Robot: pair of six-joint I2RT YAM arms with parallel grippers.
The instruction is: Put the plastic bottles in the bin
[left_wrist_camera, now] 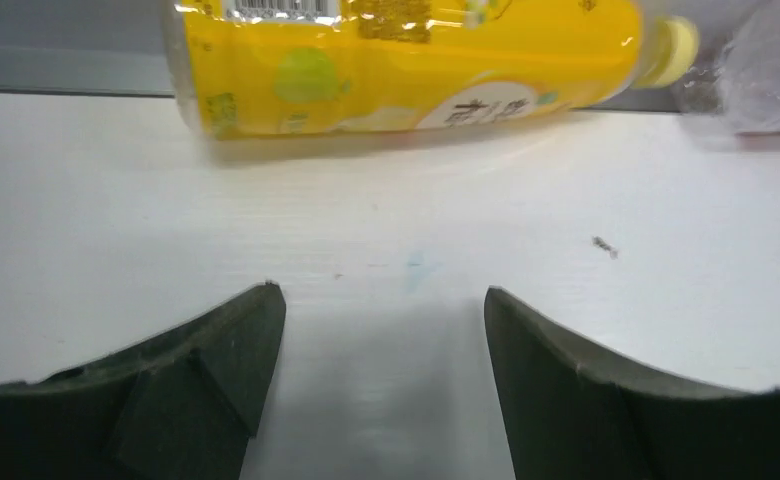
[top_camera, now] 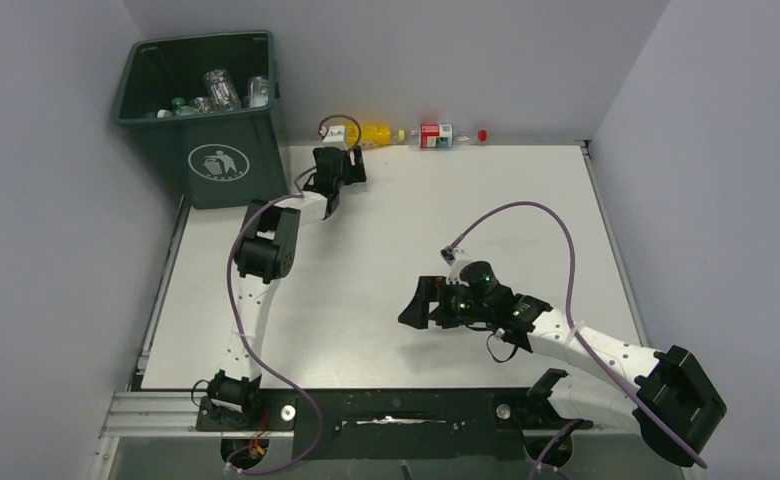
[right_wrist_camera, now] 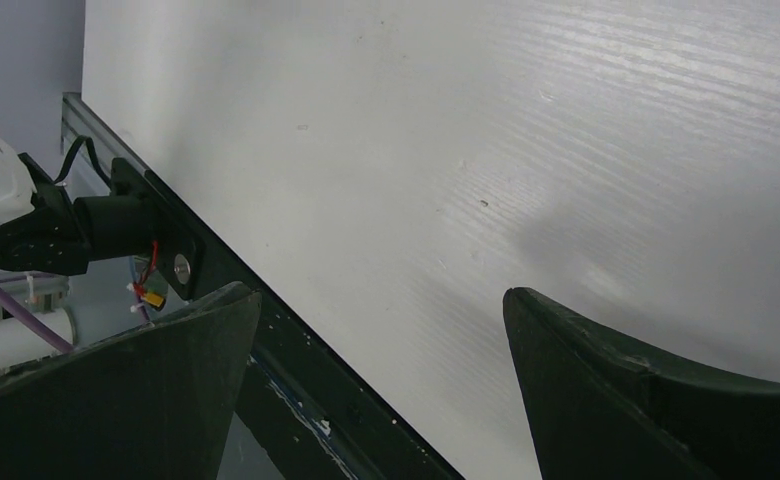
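A yellow plastic bottle (top_camera: 374,135) (left_wrist_camera: 406,65) lies along the back edge of the table, beside a clear bottle with a red label and red cap (top_camera: 436,137) (left_wrist_camera: 771,65). The green bin (top_camera: 216,160) at the back left holds several clear bottles. My left gripper (top_camera: 338,168) is just in front of the yellow bottle, fingers apart with nothing between them. My right gripper (top_camera: 424,300) hangs open over the front right of the table, empty.
The white table (top_camera: 486,200) is clear in the middle and at the right. Grey walls stand behind and at both sides; a dark rail runs along the front edge.
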